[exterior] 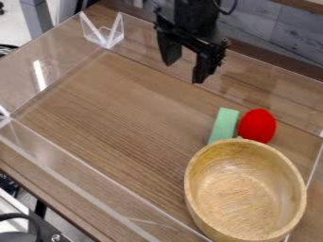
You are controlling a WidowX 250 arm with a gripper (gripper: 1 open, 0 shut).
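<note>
My black gripper (188, 59) hangs over the back middle of the wooden table, open, with nothing visible between its fingers. Toward the front right lie a green block (225, 126) and a red rounded object (258, 126), side by side just behind a large tan bowl (241, 224). The gripper is well behind and left of these, apart from them.
A clear plastic holder (104, 30) stands at the back left. The middle and left of the table (113, 123) are otherwise bare. A dark cable shows at the lower left edge.
</note>
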